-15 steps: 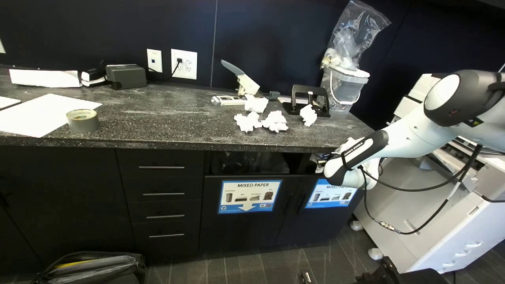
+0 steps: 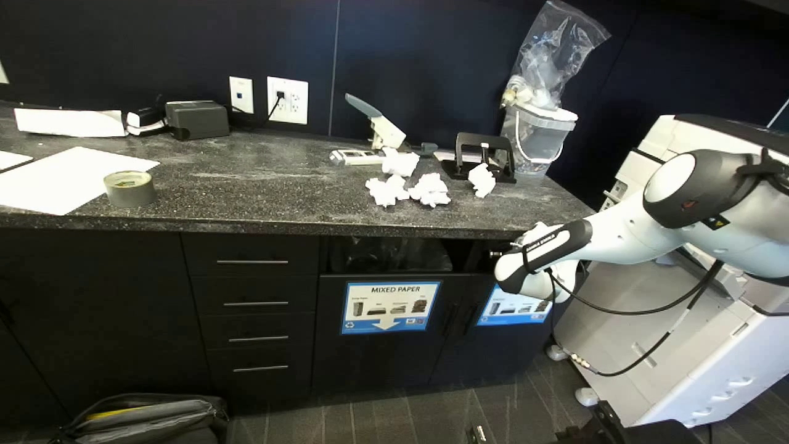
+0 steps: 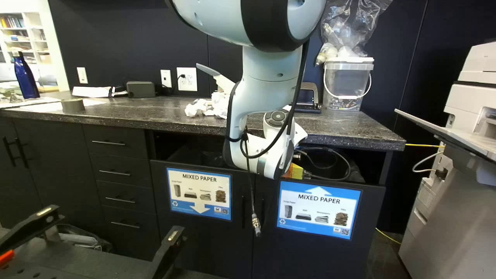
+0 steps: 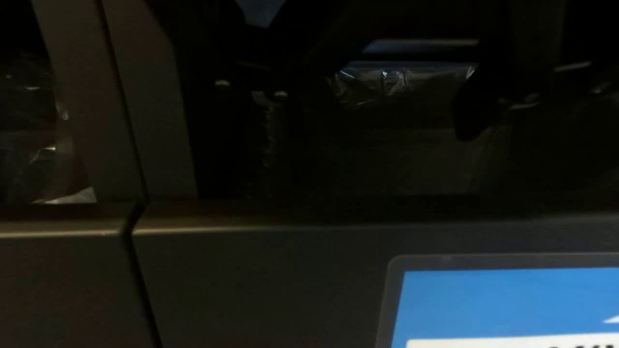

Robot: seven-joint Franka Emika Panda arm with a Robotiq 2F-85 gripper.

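Observation:
Several crumpled white paper balls [image 2: 430,190] lie on the dark speckled counter [image 2: 266,192]; in exterior view 2 the arm partly hides the group [image 3: 198,107]. Below the counter top, my arm's wrist is at the opening above the right cabinet door with a blue "MIXED PAPER" sign [image 3: 319,209]. Dark fingers of my gripper stand apart at the top of the wrist view, and nothing shows clearly between them. Behind them glints a shiny plastic liner [image 4: 389,81] inside the dark bin space. A yellow-green patch [image 3: 293,171] shows beside the wrist; what it belongs to is unclear.
Overhead runs the counter's front edge [image 3: 353,138]. A black hole punch [image 2: 482,152] and a clear bucket [image 2: 536,137] stand at the counter's right end. The left opening carries its own sign [image 2: 389,307]. A printer [image 2: 651,318] stands close on the right.
My arm has shifted left and slightly down in exterior view 1. The small blue-and-white patch seen in the opening beside the wrist earlier no longer shows there. The paper balls on the counter have not moved.

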